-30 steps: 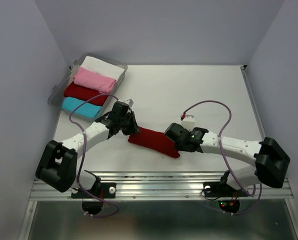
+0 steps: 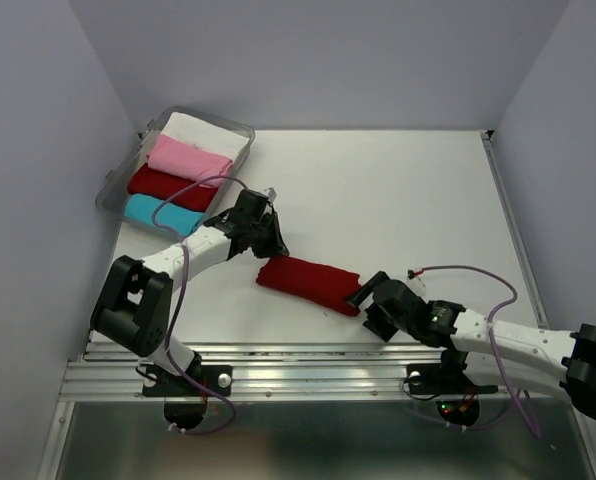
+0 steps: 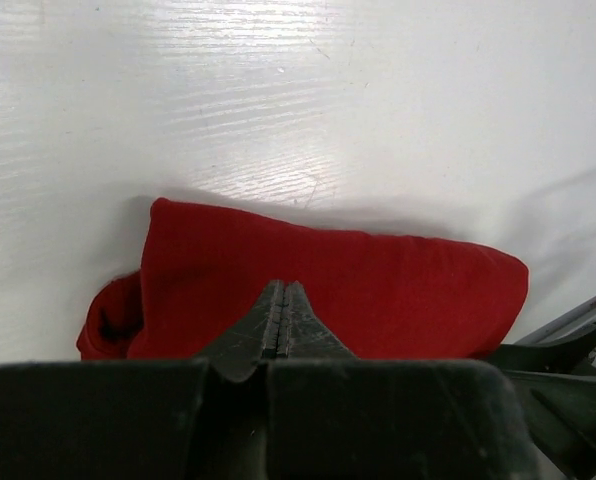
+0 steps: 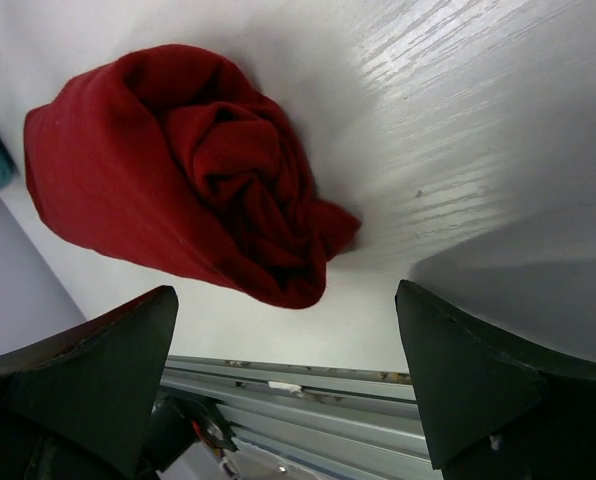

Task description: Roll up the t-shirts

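A rolled red t-shirt [image 2: 308, 282] lies on the white table; in the right wrist view its loose, bunched end [image 4: 238, 180] faces me. My left gripper [image 2: 278, 247] is over its left end, shut, with its tips [image 3: 285, 292] together above the red cloth and nothing visible between them. My right gripper [image 2: 368, 305] is at the roll's right end, low near the front edge, open; in the right wrist view the cloth end sits just beyond the gap between its fingers.
A grey bin [image 2: 110, 192] at back left holds folded white, pink, red and blue cloths. The table's back and right [image 2: 398, 190] are clear. A metal rail [image 2: 278, 365] runs along the front edge.
My right gripper has swung down and toward the front edge, beside the roll's right end. The left gripper has shifted slightly toward the back. The red roll looks unmoved.
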